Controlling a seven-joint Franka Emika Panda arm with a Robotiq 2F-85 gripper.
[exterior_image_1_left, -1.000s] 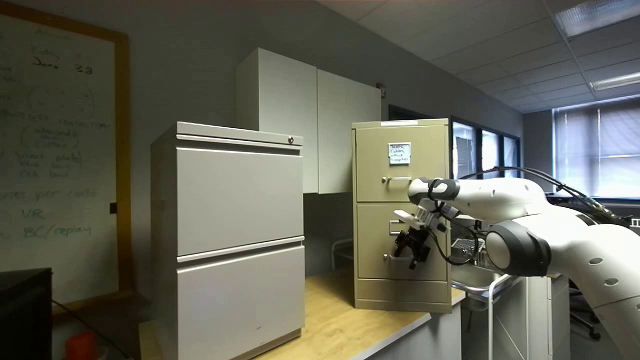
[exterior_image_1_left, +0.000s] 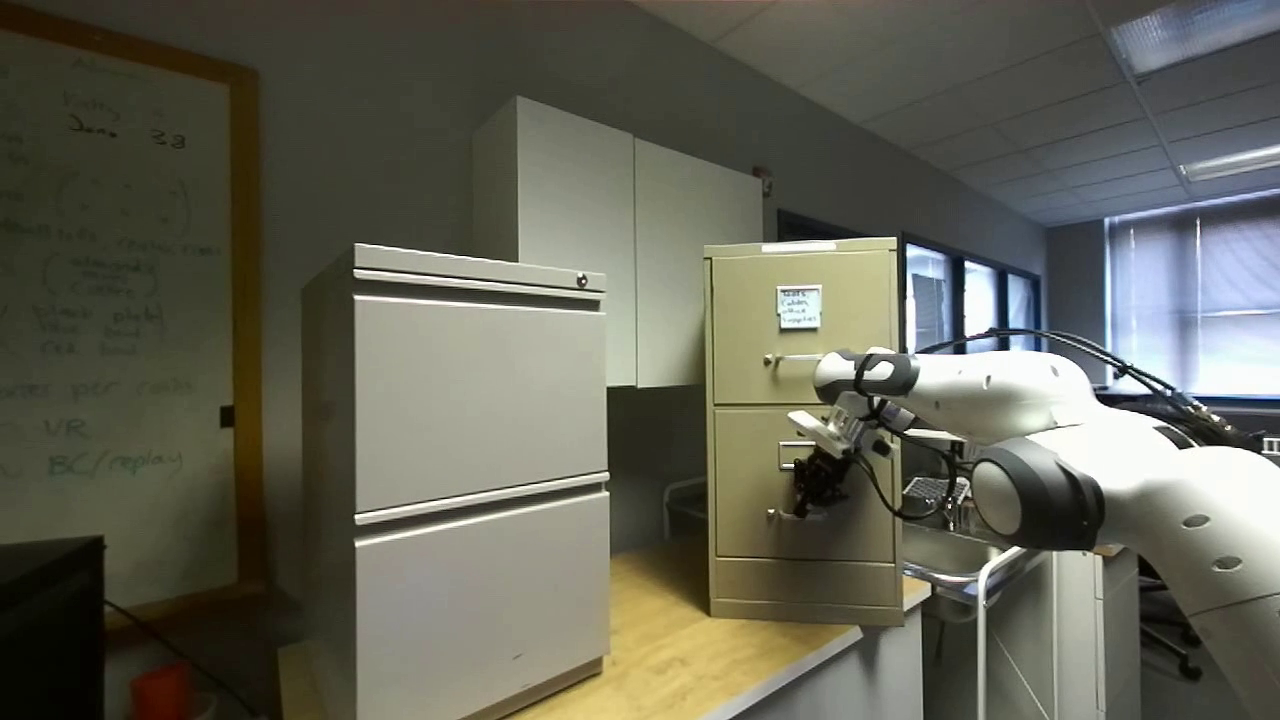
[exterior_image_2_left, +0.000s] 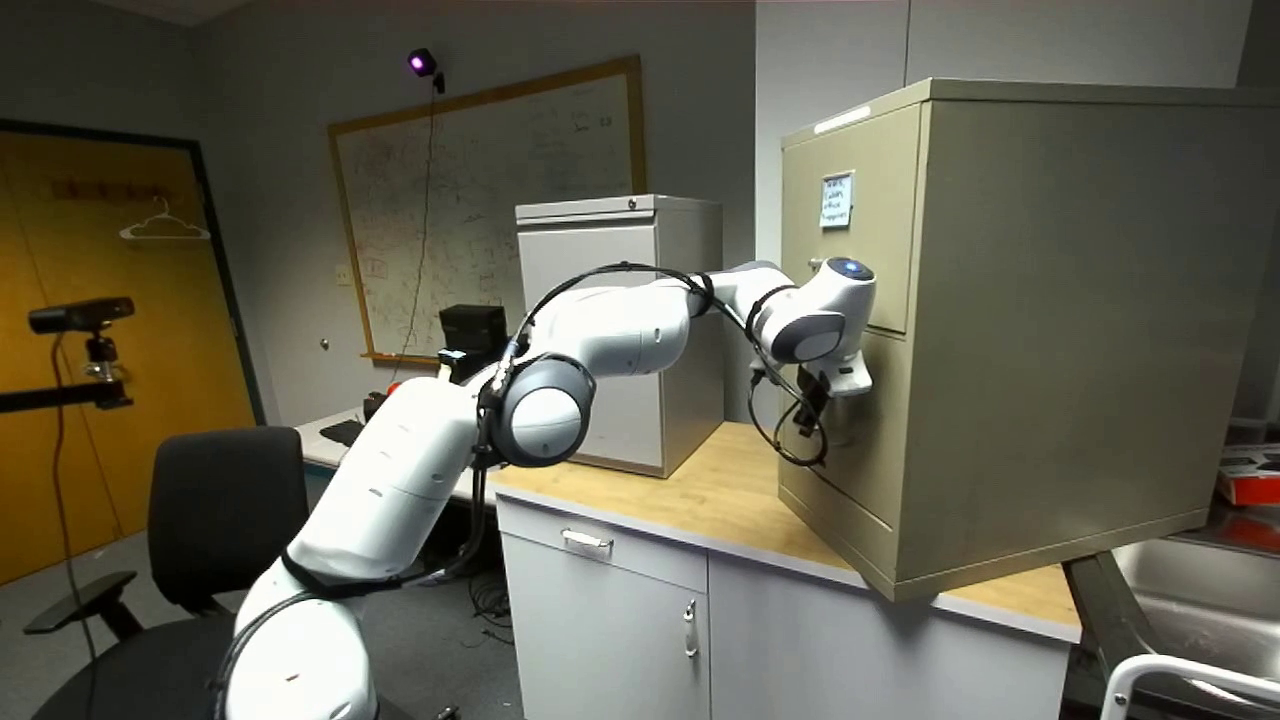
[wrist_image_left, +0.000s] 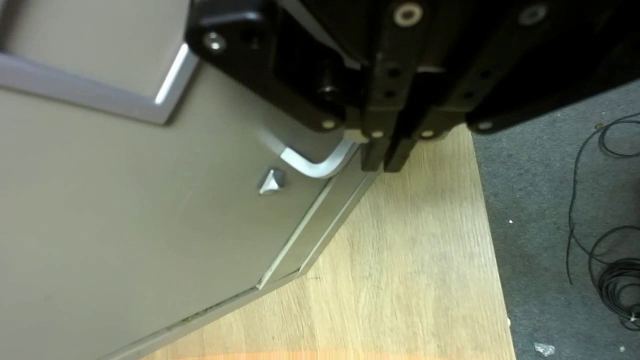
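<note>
A tan filing cabinet (exterior_image_1_left: 744, 504) with two closed drawers stands at the right end of the counter. In front of its lower drawer is my gripper (exterior_image_1_left: 804, 506), tilted downward, also seen in exterior view 2. The wrist view shows the gripper's fingers (wrist_image_left: 373, 157) drawn close together, a narrow gap between the tips. A silvery curved handle (wrist_image_left: 321, 168) on the lower drawer runs up to the left finger and disappears behind the gripper. Whether any of it lies between the fingers is hidden. A small latch knob (wrist_image_left: 271, 181) sits beside the handle.
A grey two-drawer cabinet (exterior_image_1_left: 480, 408) stands on the wooden counter (exterior_image_2_left: 684, 486), left of the tan one. Bare counter top (wrist_image_left: 414, 240) lies below the gripper in the wrist view. A sink (exterior_image_2_left: 1188, 594) is at the right.
One second ago the fingers were spread wide in front of the lower drawer; now they are drawn together. The arm has moved only slightly, and both drawers look unchanged.
</note>
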